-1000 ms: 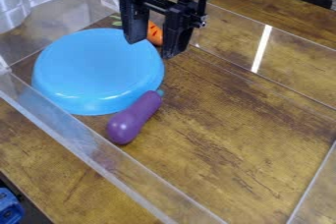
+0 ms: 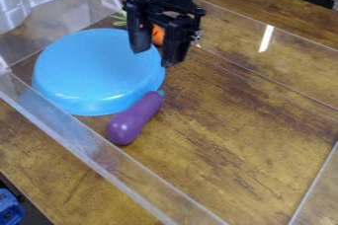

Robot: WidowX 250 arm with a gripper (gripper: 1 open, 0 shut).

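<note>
My gripper (image 2: 161,34), black, hangs over the upper middle, above the back right of a blue round plate or lid (image 2: 82,71). Its fingers point down, partly in front of an orange carrot (image 2: 157,36) with green leaves; whether they hold anything is unclear. A purple eggplant-like object (image 2: 134,118) lies on the wooden surface below and right of the blue plate.
Clear plastic walls (image 2: 79,140) run along the left and lower right. The wooden floor (image 2: 244,120) is bare on the right. A blue object (image 2: 7,209) sits outside at the bottom left corner.
The gripper is smaller in view than a second ago. The objects lie as before.
</note>
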